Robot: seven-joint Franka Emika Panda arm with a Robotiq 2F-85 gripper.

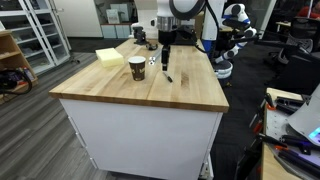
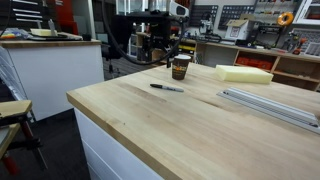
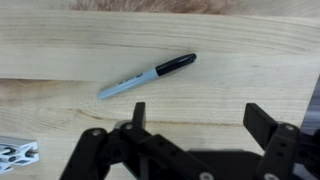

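A marker (image 3: 148,76) with a grey barrel and black cap lies flat and diagonal on the wooden tabletop in the wrist view. It also shows as a dark marker (image 2: 167,88) in exterior view 2 and a small marker (image 1: 169,77) in exterior view 1. Above the table hangs my gripper, its black fingers spread wide and nothing between them. The marker lies beyond the fingertips in the wrist view, towards the upper left, apart from them. A dark cup (image 2: 180,66) with an orange mark stands upright near the marker.
A pale yellow block (image 2: 244,74) sits further along the table. Metal rails (image 2: 270,105) lie on the top; a silver piece (image 3: 18,152) shows at the wrist view's lower left. The wood around the marker is bare. The table edge (image 1: 140,103) runs along the front.
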